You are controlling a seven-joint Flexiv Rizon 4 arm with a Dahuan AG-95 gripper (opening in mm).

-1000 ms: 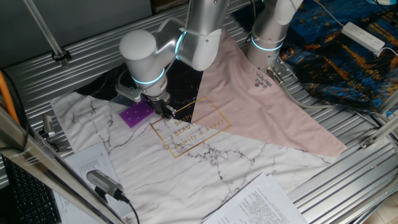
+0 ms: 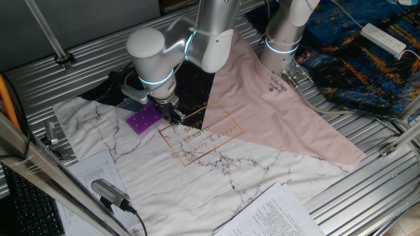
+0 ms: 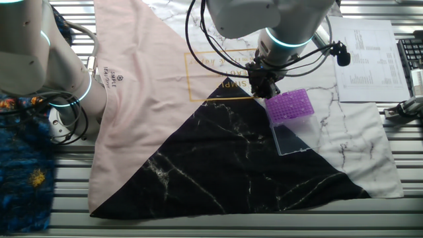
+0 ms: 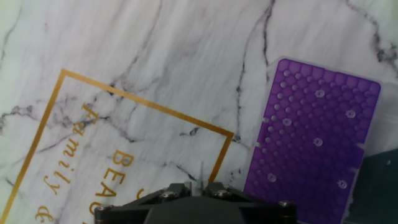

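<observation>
A purple rack (image 4: 314, 140) with rows of small round wells lies flat on the marble-patterned cloth; in the wrist view it is on the right. My gripper comes in from the bottom edge of that view, left of the rack and over the gold printed frame. Its two fingertips are nearly together, so it looks shut. A thin pale sliver shows between and just beyond them, too small to identify. In exterior view 2 the gripper (image 3: 266, 91) hangs beside the purple rack (image 3: 289, 106), and a clear tray or lid (image 3: 291, 137) adjoins the rack.
Printed sheets lie on the table, one at the front (image 2: 272, 213) and another (image 3: 365, 59) by a keyboard (image 3: 413, 53). A metal post (image 2: 59, 164) crosses the left foreground. The base of my own arm (image 2: 283, 42) stands at the back. Much of the cloth is bare.
The arm's upper housing is in a slightly different position now than about a second ago. The rack and cloth stay put, and no change at the fingers can be made out.
</observation>
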